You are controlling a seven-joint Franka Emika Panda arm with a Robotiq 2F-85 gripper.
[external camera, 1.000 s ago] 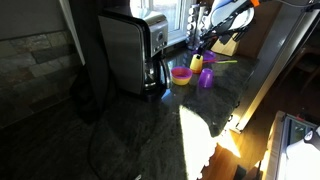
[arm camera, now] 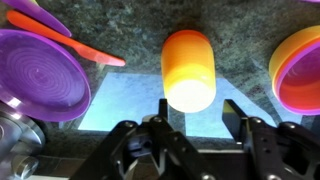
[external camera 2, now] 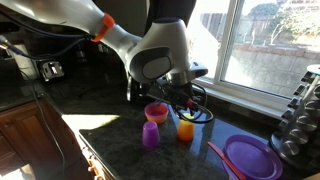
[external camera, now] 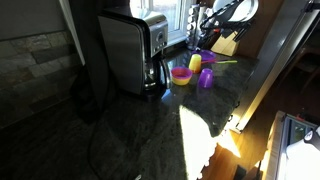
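My gripper is part open, its two black fingertips (arm camera: 232, 108) apart and nothing held between them. Ahead of it in the wrist view is a yellow-orange cup (arm camera: 188, 68), which also shows in exterior view 2 as a cup (external camera 2: 185, 131) standing on the counter under the gripper (external camera 2: 193, 106). A purple cup (external camera 2: 151, 135) stands beside it. Stacked yellow and pink bowls (arm camera: 298, 72) lie to the right in the wrist view, and a purple plate (arm camera: 40, 78) is on the left.
Orange-red cutlery (arm camera: 82, 46) lies by the plate. The coffee maker (external camera: 135, 50) stands left of the bowls, and a window (external camera 2: 265, 55) borders the counter at the back. A spice rack (external camera 2: 298, 120) rises beside the plate. The dark counter (external camera: 140, 130) in front is bare.
The arm has shifted slightly in exterior view 1, with its white links a little further right. The cups, bowls and plate appear unmoved.
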